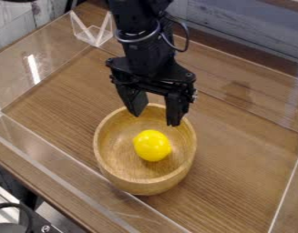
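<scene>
A yellow lemon (152,146) sits inside a round tan wooden bowl (120,168) in the lower middle of the camera view. My black gripper (149,107) hangs over the back part of the bowl, above and behind the lemon and apart from it. Two dark fingers point down on either side, wide apart, with nothing visible between them; the gripper is open.
The wooden table fills most of the view, with bare room left and right of the bowl. A clear plastic item (97,25) is at the upper left. A dark cable lies at the lower left corner.
</scene>
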